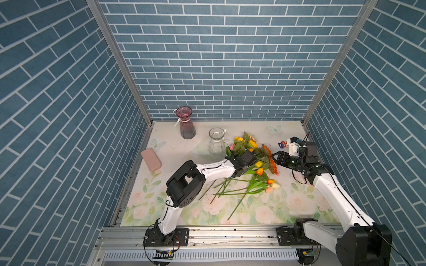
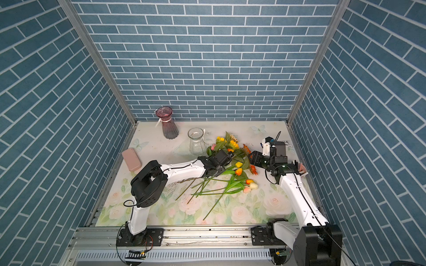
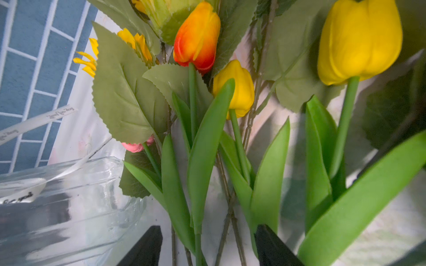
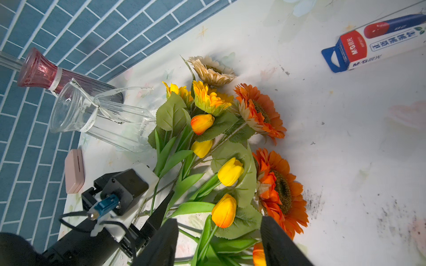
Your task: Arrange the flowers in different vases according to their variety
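Note:
A pile of tulips and sunflowers, orange, yellow and cream, lies mid-table with stems toward the front. Left of it stands a clear vase; farther back-left stands a pink-smoked vase. My left gripper is open low over the stems; a tulip stem and thin stems run between its fingers, with orange and yellow tulips ahead. My right gripper hovers at the pile's right, fingers apart, above orange sunflowers and an orange-yellow tulip, holding nothing visible.
A pink case lies at the left. An eraser or pen box lies at the back right, behind my right arm. Blue tiled walls enclose the table on three sides. The front-right tabletop is fairly clear.

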